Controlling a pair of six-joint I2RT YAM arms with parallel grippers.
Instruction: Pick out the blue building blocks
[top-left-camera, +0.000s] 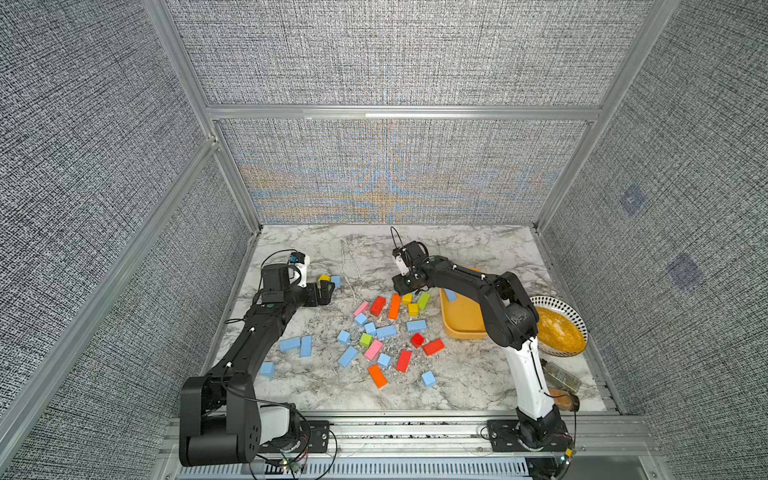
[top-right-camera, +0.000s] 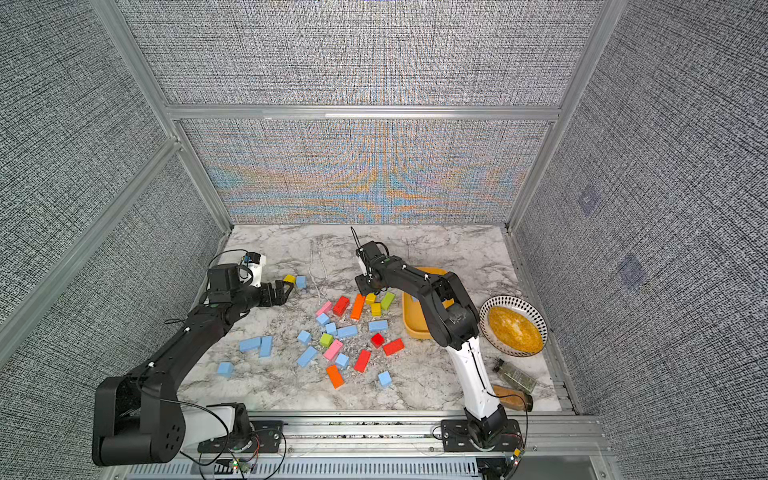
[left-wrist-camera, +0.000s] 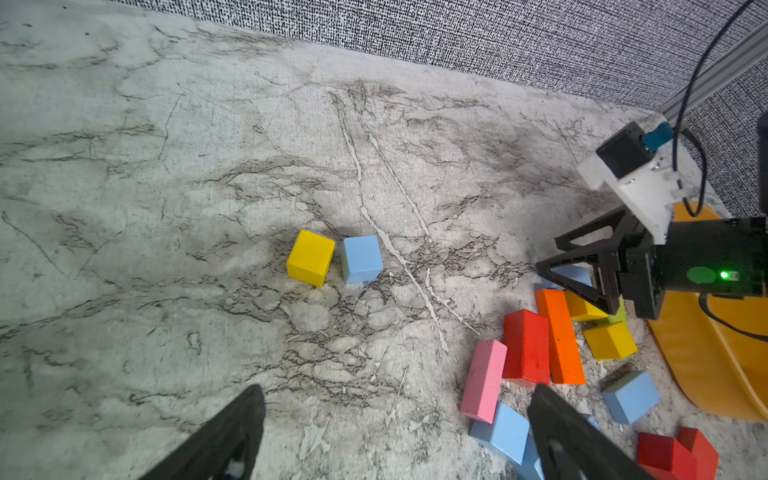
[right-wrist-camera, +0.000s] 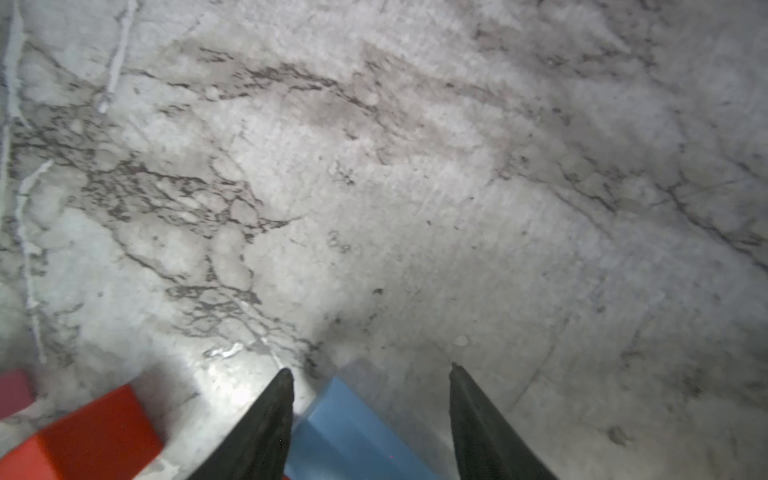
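Observation:
In the right wrist view a blue block (right-wrist-camera: 352, 440) lies between the spread fingers of my right gripper, nearer the left finger; a gap shows on its right side. From the left wrist side, that block (left-wrist-camera: 571, 275) shows under the right gripper's fingers. My left gripper is open and empty above the table. Ahead of it a blue cube (left-wrist-camera: 361, 259) touches or nearly touches a yellow cube (left-wrist-camera: 310, 257). More blue blocks are scattered mid-table, such as one long block (top-left-camera: 348, 356), with others at left (top-left-camera: 289, 345). The orange bin (top-left-camera: 462, 323) has a blue block (top-left-camera: 451, 295) inside.
Red (top-left-camera: 404, 361), orange (top-left-camera: 377, 376), pink, green and yellow blocks are mixed among the blue ones. A patterned bowl (top-right-camera: 514, 298) stands at the right, with a clear-sided object (top-right-camera: 514, 375) in front of it. The back of the table is bare. My right arm partly covers the bin.

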